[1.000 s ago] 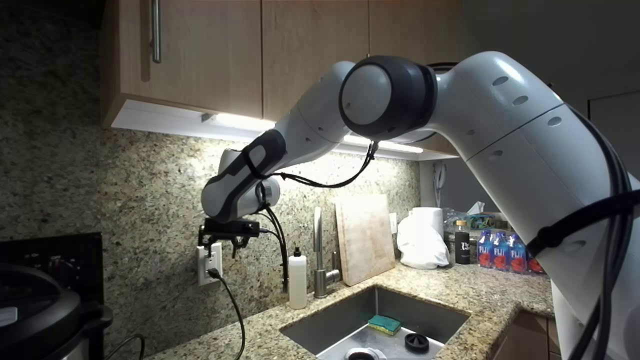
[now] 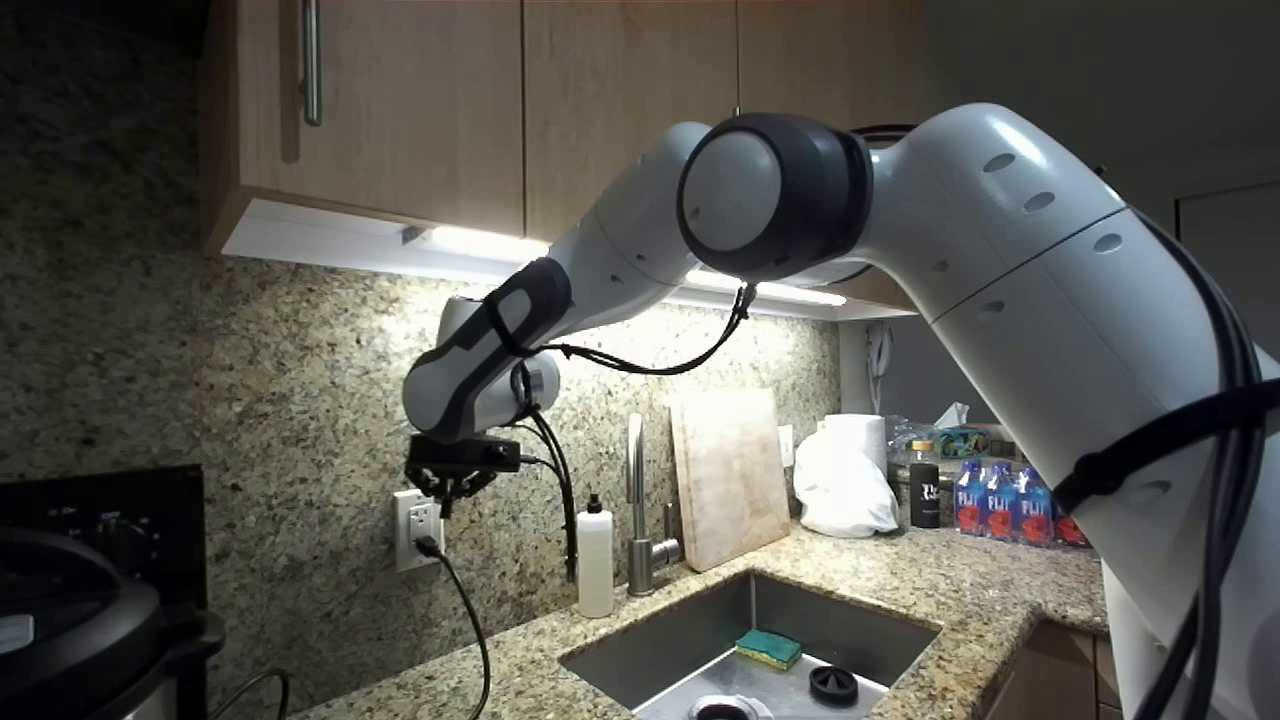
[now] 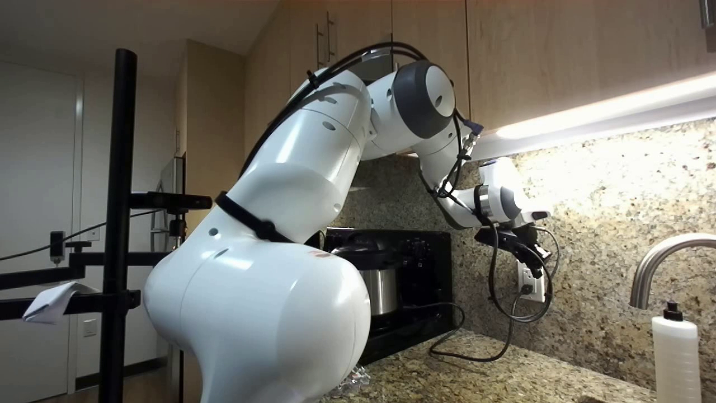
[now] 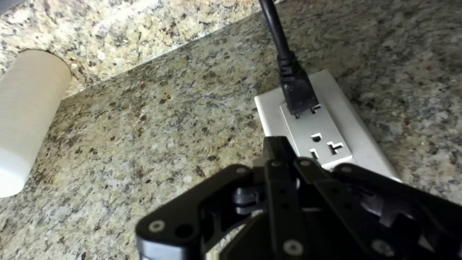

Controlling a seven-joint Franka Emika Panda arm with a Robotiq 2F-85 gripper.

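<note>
My gripper is shut in the wrist view, and nothing shows between its fingers. Its tips overlap the white wall outlet (image 4: 366,141) there; whether they touch it cannot be told. A black plug (image 4: 299,91) sits in one of the outlet's sockets, clear of the fingers, and its cord (image 4: 275,28) leads away. The other socket's slots are partly visible beside the fingertips. In the first exterior view the gripper (image 2: 446,502) points down in front of the outlet (image 2: 403,534), above the plug (image 2: 427,547). From the other side, the gripper (image 3: 537,271) again overlaps the outlet (image 3: 539,290).
A white bottle (image 2: 594,564) and the faucet (image 2: 636,504) stand right of the outlet, behind the sink (image 2: 786,594). At the left is a black pressure cooker (image 2: 72,612). The cabinet (image 2: 396,132) overhangs the arm. Bare granite wall surrounds the outlet.
The gripper's fingers have come together; a second earlier they stood apart in front of the outlet. The arm looks unmoved, and the plug is in the same place.
</note>
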